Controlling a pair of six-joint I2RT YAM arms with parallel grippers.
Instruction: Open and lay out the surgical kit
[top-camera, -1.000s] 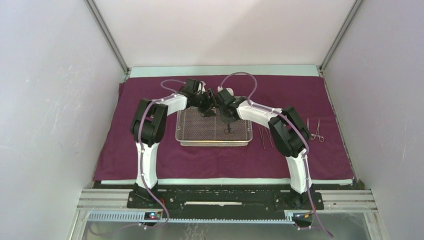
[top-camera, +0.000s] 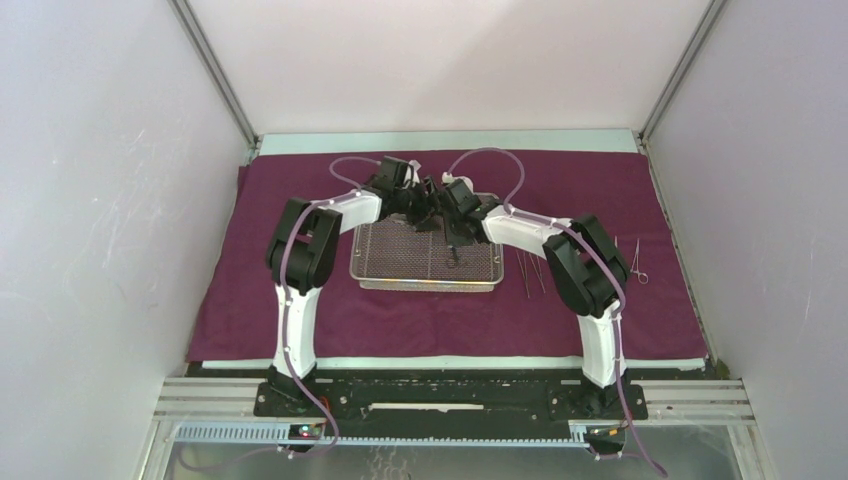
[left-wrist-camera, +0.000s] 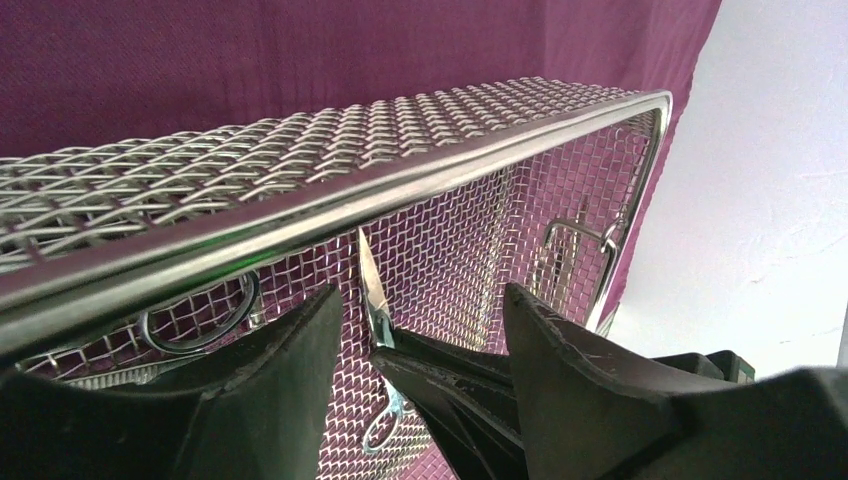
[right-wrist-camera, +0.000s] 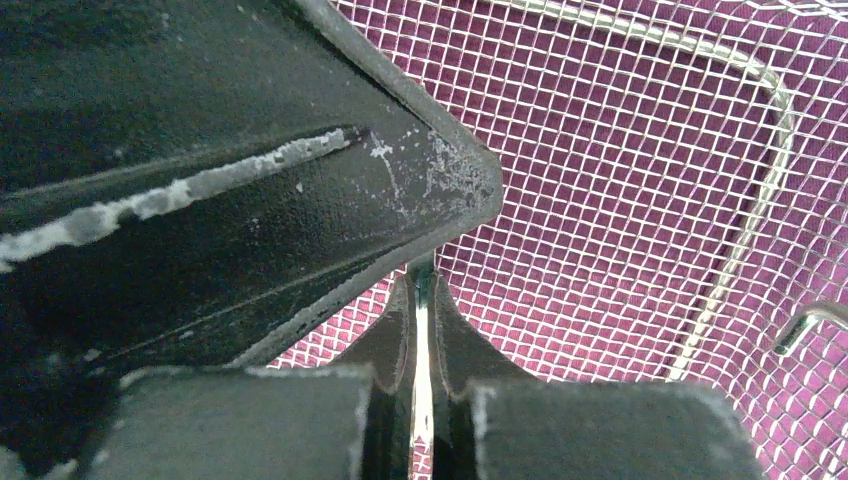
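The metal mesh tray (top-camera: 400, 283) lies in the middle of the cloth, both grippers close together over its back part. My left gripper is open at the tray's rim; between its fingers, the dark tip of the right gripper comes into view. A slim scissor-like instrument (left-wrist-camera: 371, 270) with a ring handle and pointed end is in the tray, partly behind that tip. My right gripper is shut; a narrow bright strip shows along its fingers' seam, and I cannot tell whether it is gripped. A left gripper finger (right-wrist-camera: 250, 200) fills the right wrist view's upper left.
Another ring handle (left-wrist-camera: 205, 325) lies in the tray near the rim. Right of the tray are slender instruments (top-camera: 530, 272) and scissor-shaped ones (top-camera: 637, 262) on the purple cloth (top-camera: 280, 260). The cloth's left side and front are clear.
Both grippers have shifted slightly rightward in the top view. The tray and the ring-handled instrument in it sit a touch further left than a second ago.
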